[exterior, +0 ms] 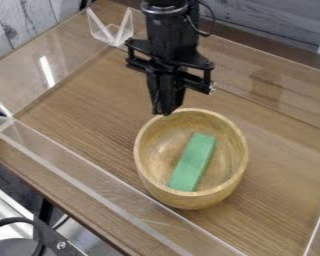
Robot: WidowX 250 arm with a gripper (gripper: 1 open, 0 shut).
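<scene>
A tan round bowl (156, 170) stands on the wooden table at the lower middle, with a flat green bar (191, 161) lying tilted on its bottom. The black robot gripper (168, 109) hangs above and behind the bowl's far rim, shut, with nothing seen between its fingers.
A small clear plastic object (109, 28) is at the back left of the table (69, 110). The table is mostly bare to the left and right. Black cables lie at the lower left edge.
</scene>
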